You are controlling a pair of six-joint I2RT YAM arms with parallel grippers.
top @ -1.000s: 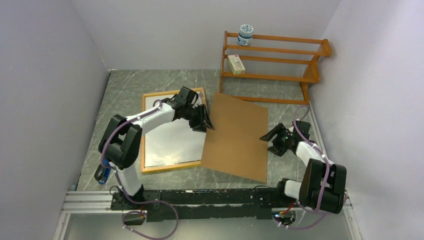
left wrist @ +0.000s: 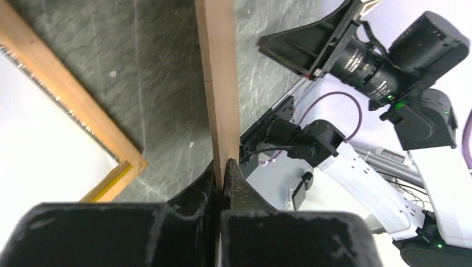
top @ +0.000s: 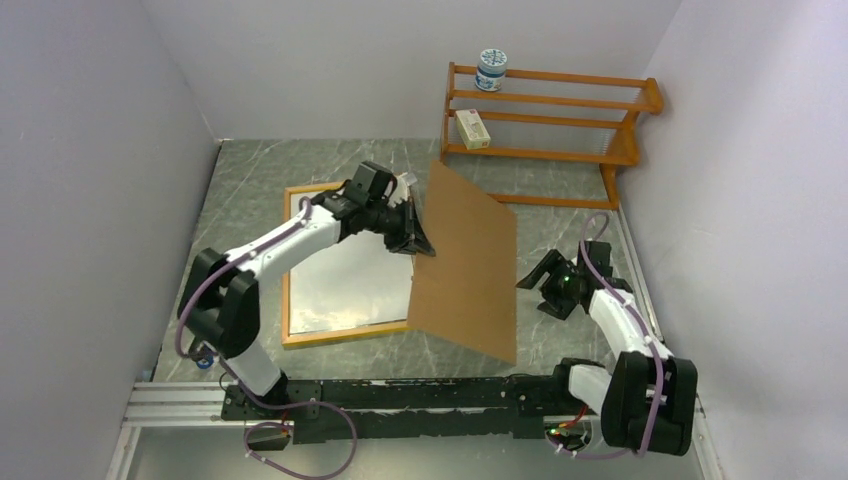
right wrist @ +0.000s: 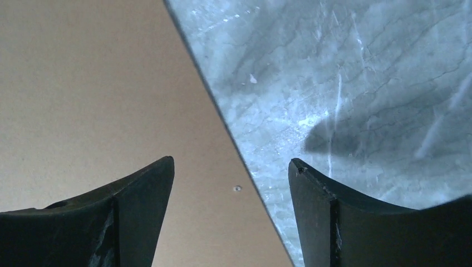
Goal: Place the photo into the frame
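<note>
A brown board stands tilted over the table, its left edge raised and its right edge low. My left gripper is shut on that raised edge; in the left wrist view the board shows almost edge-on between the fingers. Left of it lies the wooden picture frame with a white sheet inside. My right gripper stands open to the right of the board, the gap between its fingers empty. Below it show the board's far edge and bare table. No photo face can be made out on the board's visible side.
A wooden rack stands at the back right, carrying a small box and a jar. Grey marble table is free between the board and my right arm. Walls close in both sides.
My left gripper has raised the board's left edge, tilting the board. The board's right edge has slid left, away from my right gripper, which has barely moved.
</note>
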